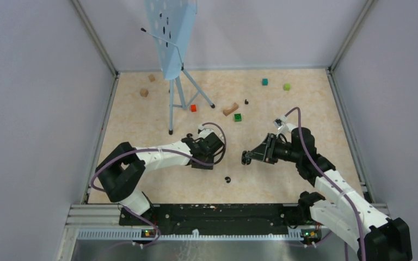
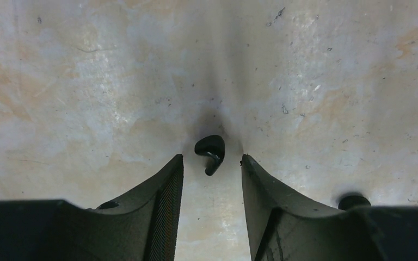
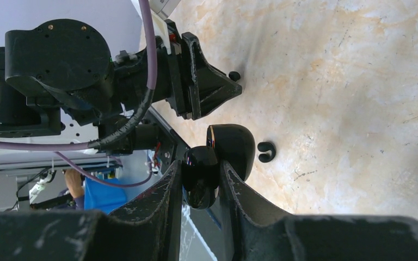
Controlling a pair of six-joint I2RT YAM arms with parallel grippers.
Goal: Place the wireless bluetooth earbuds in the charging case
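The glossy black charging case (image 3: 234, 149) is held in the air by my right gripper, which is shut on it; it seems to stand open in two parts. In the top view this case (image 1: 246, 157) is right of centre. A small curved black earbud (image 2: 212, 151) lies on the table, just beyond and between the parted fingertips of my open left gripper. Nothing is held there. Part of another small black piece (image 2: 354, 200) shows beyond the right finger. From above, small black pieces (image 1: 228, 179) lie near the left gripper (image 1: 202, 165).
A tripod with a pale blue board (image 1: 171, 38) stands at the back left. Farther back are a green cube (image 1: 238, 117), a red cube (image 1: 193, 108), a wooden arch (image 1: 231, 109) and a small black piece (image 1: 246, 101). The table's middle right is partly hidden by my right arm.
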